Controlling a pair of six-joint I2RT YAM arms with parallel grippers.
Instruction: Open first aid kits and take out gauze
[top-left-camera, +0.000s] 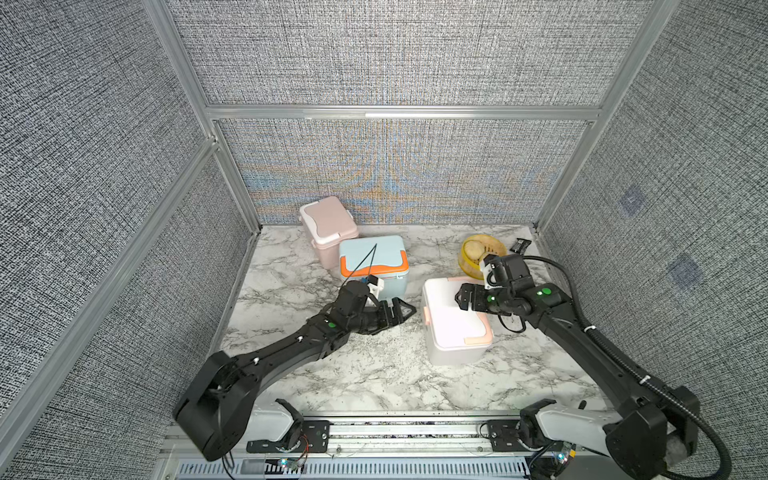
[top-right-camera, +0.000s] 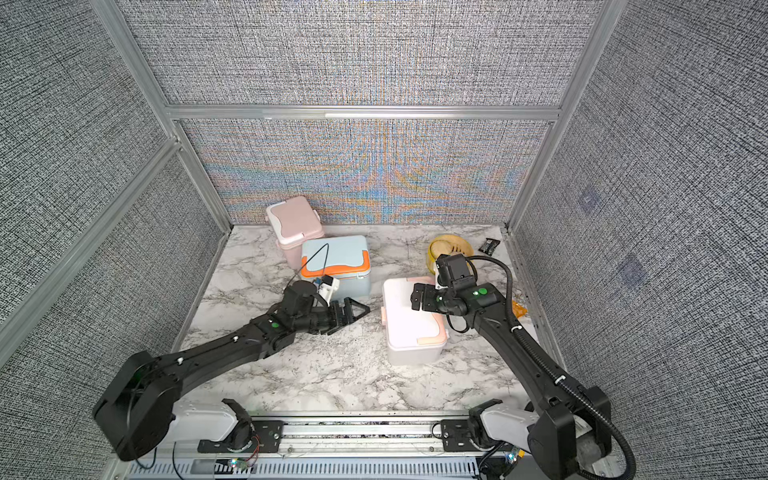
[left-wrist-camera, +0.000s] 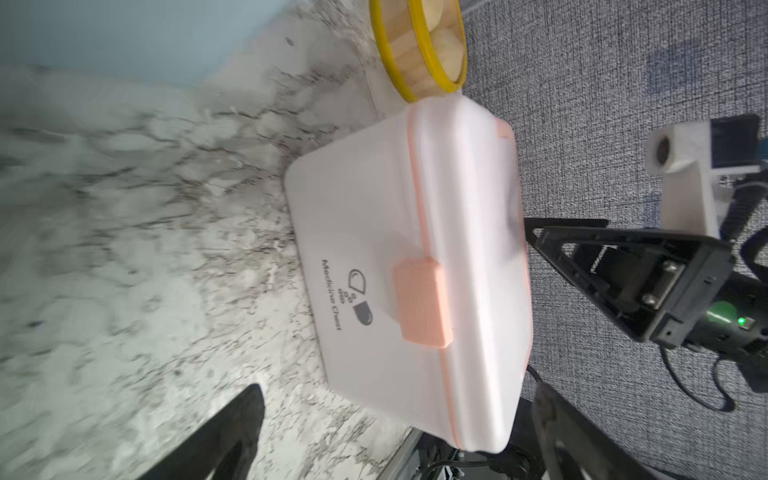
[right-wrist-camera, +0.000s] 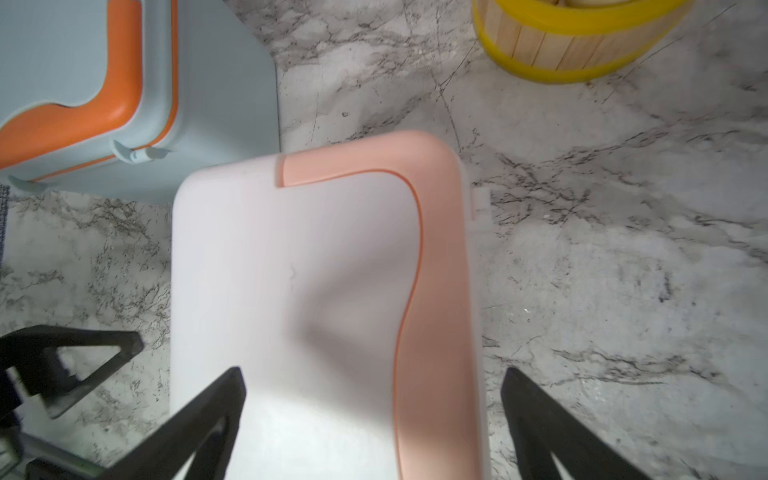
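Observation:
A white medicine chest (top-left-camera: 456, 308) with peach trim stands on the table right of centre, its lid closed. Its peach latch (left-wrist-camera: 422, 302) faces my left gripper (top-left-camera: 405, 310), which is open and empty just left of the chest. Over the lid's right part, my right gripper (top-left-camera: 464, 297) is open with nothing between its fingers. Behind the left arm sits a blue kit (top-left-camera: 374, 254) with an orange-edged lid, closed. A pink kit (top-left-camera: 329, 220) with a closed lid stands at the back left. No gauze shows in any view.
A yellow-rimmed steamer basket (top-left-camera: 461, 260) with buns sits behind the white chest. A small black packet (top-left-camera: 520, 245) lies at the back right. An orange item (top-right-camera: 520, 309) is partly hidden behind the right arm. The front of the table is clear.

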